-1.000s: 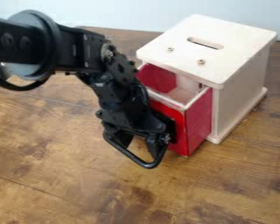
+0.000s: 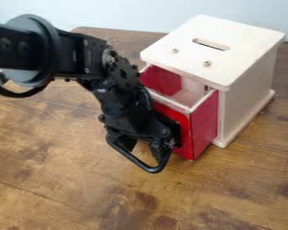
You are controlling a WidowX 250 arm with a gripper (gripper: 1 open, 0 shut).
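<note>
A pale wooden box point(image 2: 245, 99) with a slot in its lid stands at the right. Its red-fronted drawer point(image 2: 200, 128) sticks out toward the left, partly pulled out, with a red interior visible. My black gripper point(image 2: 153, 144) is at the drawer's front, hiding part of it. Whether its fingers are open or closed on something is hidden by the gripper's body.
The wooden table point(image 2: 75, 189) is bare in the foreground and to the left below my arm. A white wall runs along the back.
</note>
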